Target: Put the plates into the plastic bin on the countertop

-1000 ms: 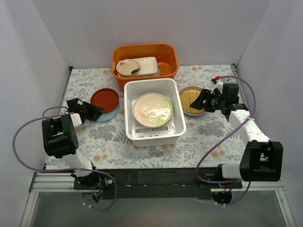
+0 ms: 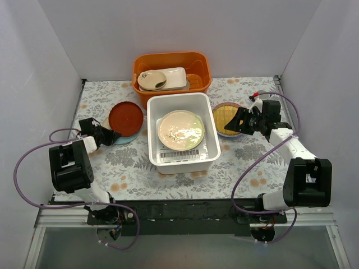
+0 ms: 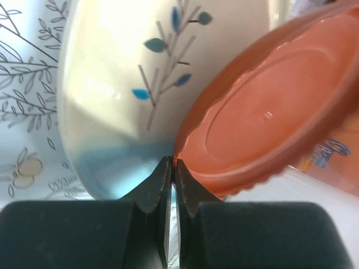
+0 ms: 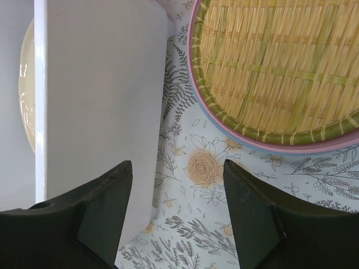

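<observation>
In the left wrist view the red plate (image 3: 269,112) has its rim pinched between the black fingers of my left gripper, and it tilts up off the plate below. A cream-and-blue plate with blue leaves (image 3: 106,89) shows beneath it. From above, my left gripper (image 2: 116,136) is at the lower left of the red plate (image 2: 125,119). The white plastic bin (image 2: 185,164) stands mid-counter, a cream plate (image 2: 180,130) inside. Over at the right, my right gripper is open and empty, between bin and woven plate (image 4: 269,73).
Behind the white bin an orange bin (image 2: 197,63) holds a cream plate (image 2: 152,79) and a white tray (image 2: 175,77). The woven plate sits on pink and blue rims right of the white bin. Patterned counter (image 2: 185,188) is bare along the front.
The red plate has risen and tilted off the plate below. My right gripper has shifted slightly, its fingers still apart.
</observation>
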